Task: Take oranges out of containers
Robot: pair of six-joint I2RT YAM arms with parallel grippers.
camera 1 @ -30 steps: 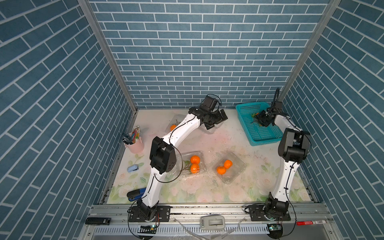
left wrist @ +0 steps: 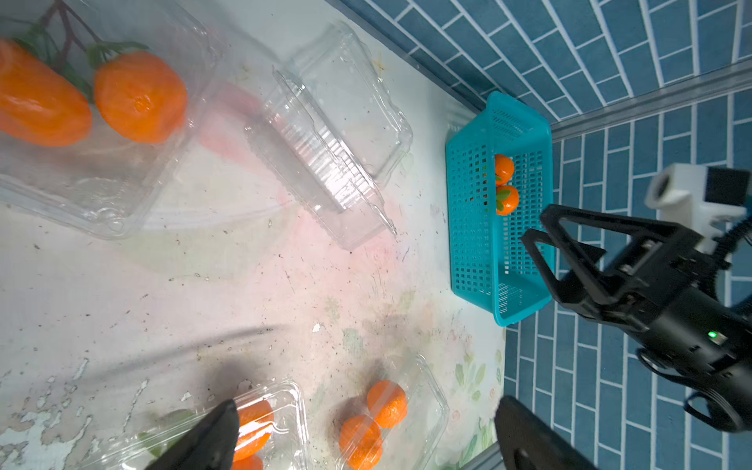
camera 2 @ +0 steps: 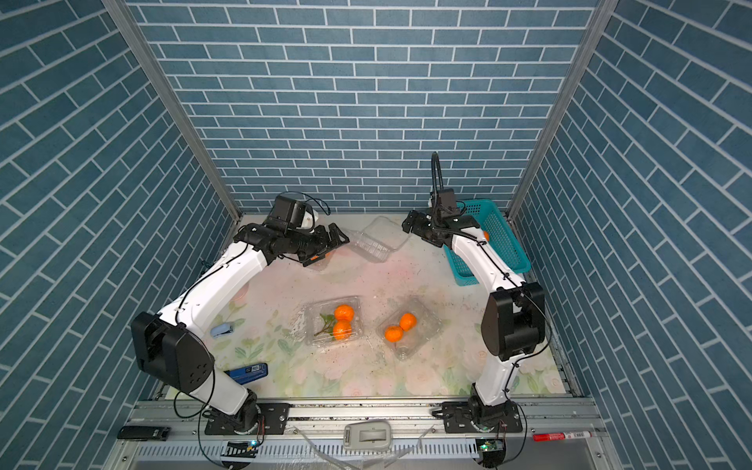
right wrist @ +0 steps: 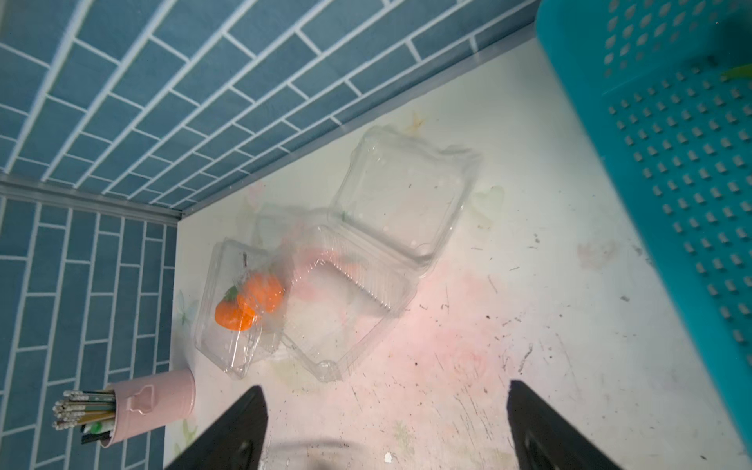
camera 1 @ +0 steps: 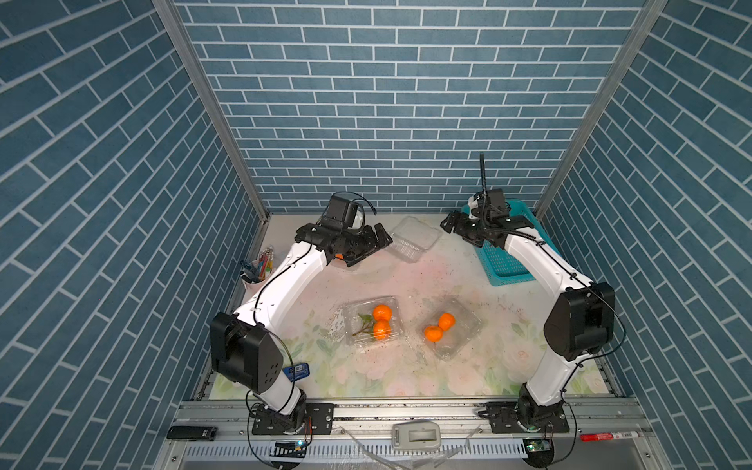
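My open left gripper (camera 1: 372, 243) hangs over the back-left clear container, which holds oranges (left wrist: 141, 98) with leaves. My open right gripper (camera 1: 454, 221) is raised by the left edge of the teal basket (camera 1: 505, 270), in which two oranges (left wrist: 507, 199) show in the left wrist view. An empty open clear container (camera 1: 415, 236) lies at the back middle. At the front stand two more clear containers, one with oranges (camera 1: 381, 311) and leaves, the other with two oranges (camera 1: 446, 321).
A pink pencil cup (right wrist: 156, 403) stands at the left edge. A stapler (camera 2: 222, 328) and a blue item (camera 2: 246, 373) lie at the front left. The middle of the table is clear, and tiled walls enclose it.
Both arms have moved leftward: the left gripper from the back middle toward the back-left container, the right gripper up and out from over the teal basket to its left edge.
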